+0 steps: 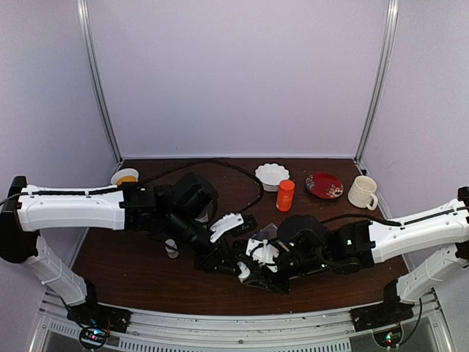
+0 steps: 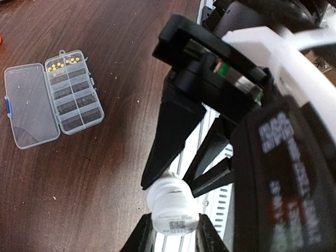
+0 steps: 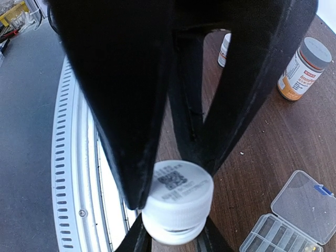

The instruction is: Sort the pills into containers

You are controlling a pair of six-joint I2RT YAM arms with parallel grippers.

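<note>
A small white pill bottle [image 1: 243, 271] is held between both arms above the front middle of the table. My left gripper is shut on one end of the bottle [image 2: 176, 207], and my right gripper is shut on it from the other side. The printed code on its white end [image 3: 178, 184] shows; which gripper has the cap is hard to tell. A clear pill organizer [image 2: 79, 97] lies with its lid open on the table, yellow pills [image 2: 63, 64] in its compartments at one end.
An orange-red bottle [image 1: 285, 196], a white scalloped bowl [image 1: 272, 176], a red plate [image 1: 319, 185] and a cream mug [image 1: 362, 192] stand toward the back. A grey-capped jar [image 3: 302, 73] and a small white bottle [image 1: 171, 248] stand on the left side.
</note>
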